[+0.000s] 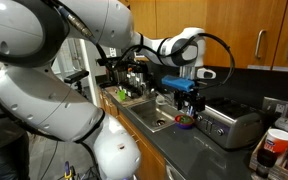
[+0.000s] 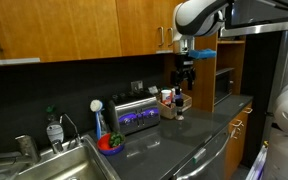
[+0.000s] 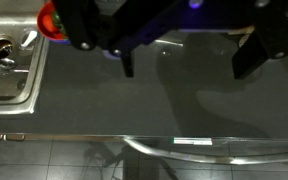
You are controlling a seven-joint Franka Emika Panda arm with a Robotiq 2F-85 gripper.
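My gripper stands open over the dark counter (image 3: 184, 100). Its two dark fingers (image 3: 127, 62) are wide apart, and only bare countertop shows between them. In exterior view 2 the gripper (image 2: 180, 112) hangs above the counter, pointing down. A blue-rimmed bowl (image 2: 110, 149) with red and green contents sits by the sink, left of the gripper in that view. Part of the same bowl (image 3: 50, 22) shows at the wrist view's upper left. From exterior view 1 the bowl (image 1: 185, 125) appears just below the gripper, whose fingertips are hard to make out there.
A silver toaster (image 2: 137, 115) stands against the back wall. Past it, a box with cups (image 1: 274, 148) occupies the counter. The sink (image 2: 76, 166) with its faucet lies at the other end. Wooden cabinets (image 2: 69, 35) hang above. The counter's front middle is clear.
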